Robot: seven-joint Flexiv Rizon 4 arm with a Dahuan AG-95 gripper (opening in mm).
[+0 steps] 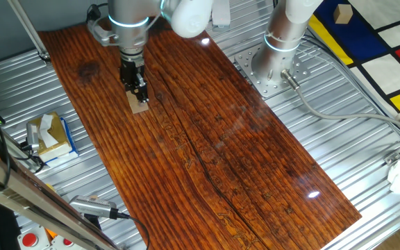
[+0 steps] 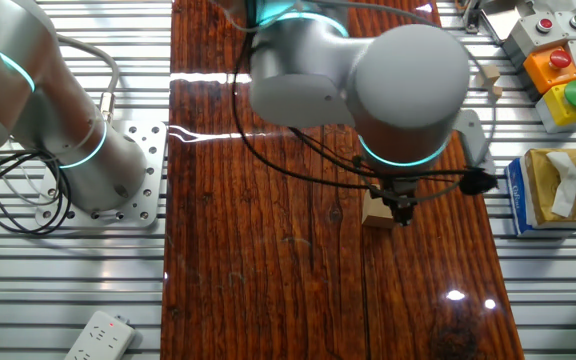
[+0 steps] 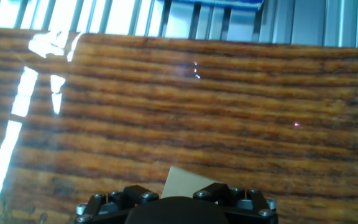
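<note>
A light wooden block (image 1: pixel 139 107) lies on the dark brown wooden board, near the board's far left part. My gripper (image 1: pixel 142 101) points down above the block, its tips overlapping it in exterior view 1. In exterior view 2 the block (image 2: pixel 376 212) shows beside the gripper (image 2: pixel 402 216), partly covered by it. From the wrist, two black fingers (image 3: pixel 137 194) stand apart, so the gripper is open. A pale corner of the block (image 3: pixel 180 182) shows beyond and between them; its lower part is hidden by the gripper body. Contact between fingers and block cannot be made out.
The wooden board (image 1: pixel 207 153) is otherwise bare, with wide free room towards the front. A tissue box (image 1: pixel 51 139) stands off its left edge. A metal column (image 1: pixel 273 62) rises beyond the right edge. Dark cables (image 2: pixel 308 178) hang around the arm in exterior view 2.
</note>
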